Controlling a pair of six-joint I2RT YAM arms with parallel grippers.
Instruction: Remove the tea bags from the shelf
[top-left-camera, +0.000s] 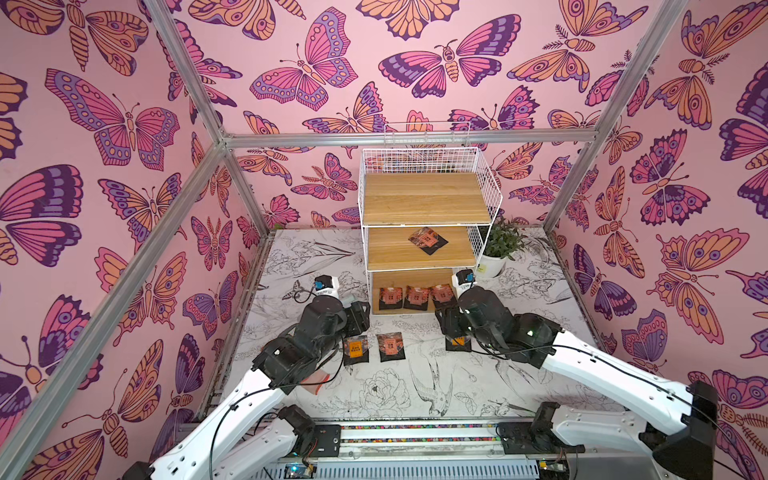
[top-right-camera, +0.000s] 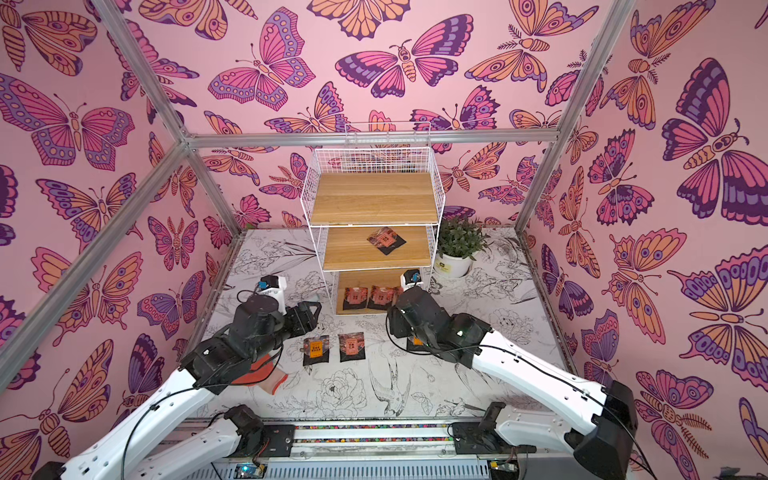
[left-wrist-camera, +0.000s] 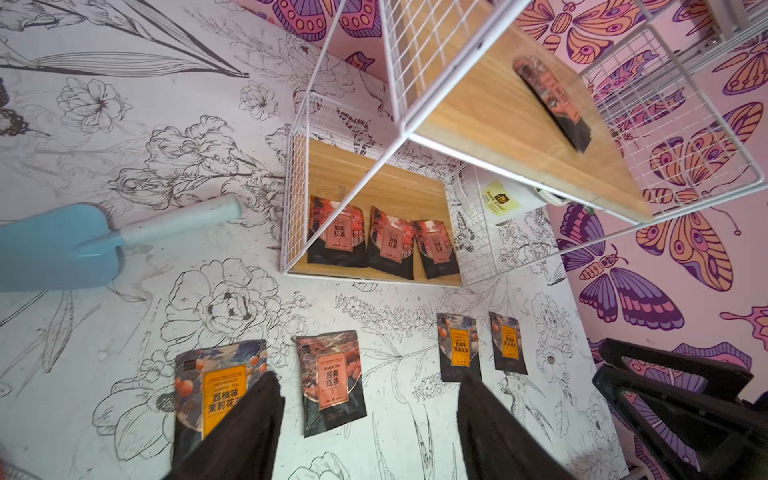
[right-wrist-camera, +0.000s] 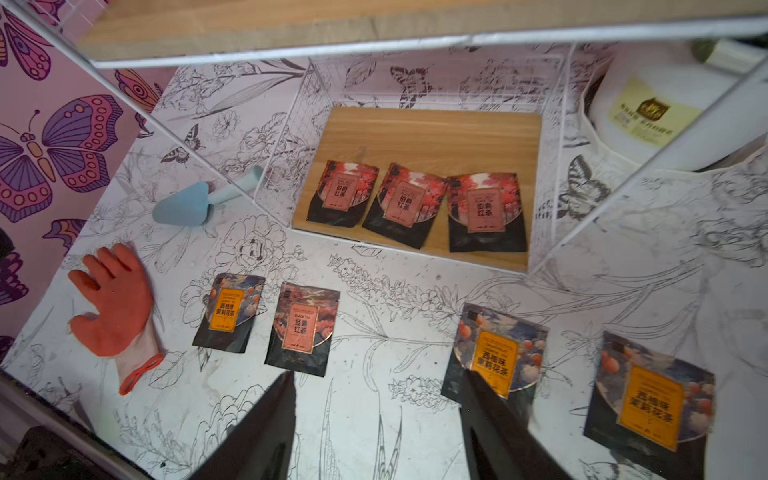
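A white wire shelf (top-left-camera: 424, 224) with wooden boards stands at the back. On its middle board lies one dark tea bag (top-left-camera: 428, 240); the top board is bare. Three red-and-black tea bags lie side by side on the bottom board. On the table in front are a black tea bag (left-wrist-camera: 330, 380) and several yellow-labelled ones. My left gripper is open and empty, before the shelf's left side. My right gripper hangs open and empty above the table, before the shelf's right side.
An orange glove (right-wrist-camera: 120, 300) and a light blue trowel (left-wrist-camera: 64, 248) lie on the table to the left. A potted plant (top-right-camera: 461, 244) stands close to the shelf's right side. The table's front middle is clear.
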